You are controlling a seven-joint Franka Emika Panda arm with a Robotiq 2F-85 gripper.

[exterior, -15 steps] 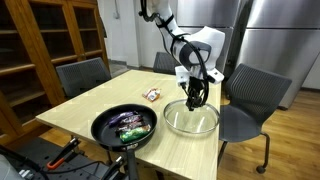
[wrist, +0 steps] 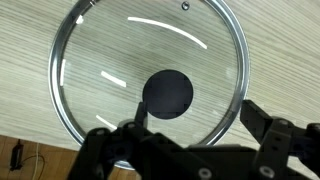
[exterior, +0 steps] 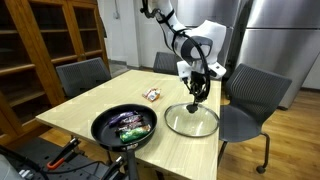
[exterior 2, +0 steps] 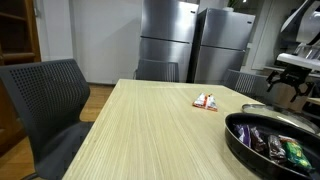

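A clear glass lid (exterior: 178,127) with a metal rim and a round black knob (wrist: 167,94) lies on the table's right side. My gripper (exterior: 196,98) hangs just above the lid, pointing down, close over the knob. In the wrist view the fingers are wide apart, and the black fingers (wrist: 262,128) reach in from the bottom edge with nothing between them. The knob shows just ahead of the fingertips, near the middle. Any contact with it cannot be made out.
A black pan (exterior: 98,128) holding several wrapped snack packs (exterior 2: 296,153) stands left of the lid. Small red-and-white packets (exterior: 152,95) lie farther back on the wooden table (exterior 2: 150,130). Chairs (exterior: 248,107) surround it. The table's left and middle are mostly free.
My gripper has come up a little away from the lid's knob over the last second. The lid, pan and packets have stayed in place.
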